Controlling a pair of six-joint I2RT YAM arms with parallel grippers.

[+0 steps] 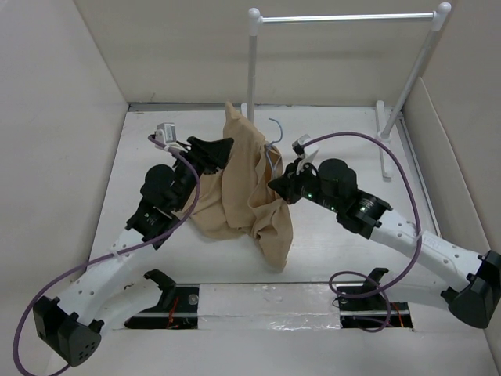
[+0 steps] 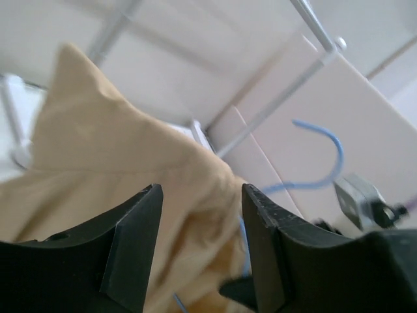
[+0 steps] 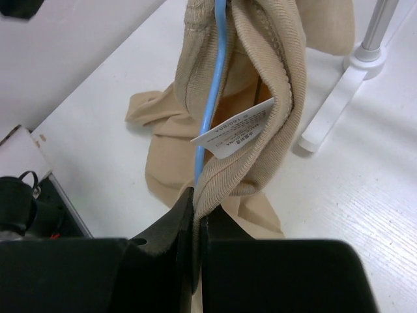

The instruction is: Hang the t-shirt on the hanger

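The tan T-shirt (image 1: 243,180) hangs bunched between my grippers, its lower folds on the white floor. A blue hanger (image 1: 275,133) runs into its collar, beside a white label (image 3: 234,127) in the right wrist view. My right gripper is shut on the shirt's ribbed fabric at the hanger's lower part. My left gripper is at the shirt's upper left in the top view; its fingertips stand apart with tan cloth in or behind the gap, and whether they grip it is unclear.
A white rail (image 1: 344,17) on posts stands at the back, above and behind the shirt. A rack foot (image 3: 332,111) lies on the floor to the right. Side walls bound the space; floor is otherwise clear at right and far left.
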